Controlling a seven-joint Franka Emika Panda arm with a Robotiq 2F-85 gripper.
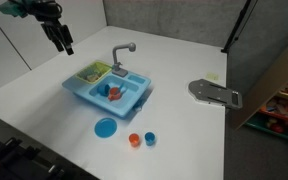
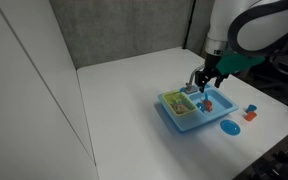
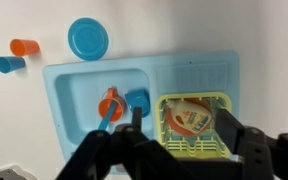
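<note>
My gripper (image 1: 67, 48) hangs well above the table, up and to the left of a light blue toy sink (image 1: 71, 88). Seen from the wrist, its dark fingers (image 3: 134, 117) stand apart with nothing held between them. Below that gap sits a yellow-green basket (image 3: 163, 133) in one side of the sink, an orange and whitish item (image 3: 194, 118) inside it. The sink's other basin holds an orange cup (image 3: 110, 104), a blue cup (image 3: 138, 99) and a blue handled piece (image 3: 107, 117).
A blue plate (image 1: 105, 127), an orange cup (image 1: 135, 140) and a blue cup (image 1: 150, 139) lie in front of the sink. Behind it rises a grey faucet (image 1: 122, 52). A grey tray (image 1: 214, 94) lies to the right; much tabletop is bare.
</note>
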